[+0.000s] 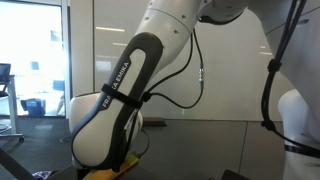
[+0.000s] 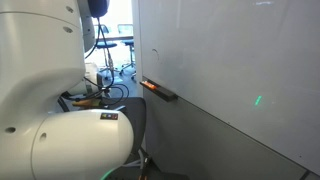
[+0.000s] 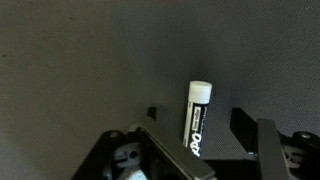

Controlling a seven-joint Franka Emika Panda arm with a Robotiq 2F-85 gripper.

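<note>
In the wrist view a marker (image 3: 199, 95) with a pale end and a black-and-white label points up the frame. My gripper is part open, one finger on either side of the marker. A dark gap shows between the marker and the right finger, so that one doesn't visibly touch it. The marker's lower part is hidden behind the gripper's own parts. Neither exterior view shows the fingers or the marker; in exterior view 1 the arm (image 1: 122, 85) reaches down past the bottom edge.
Around the marker the dark grey surface (image 3: 85, 60) looks bare. A whiteboard (image 2: 230, 60) stands behind the workspace, with a ledge (image 2: 158, 91) along its lower edge holding something orange. A cable (image 1: 185, 104) loops off the arm.
</note>
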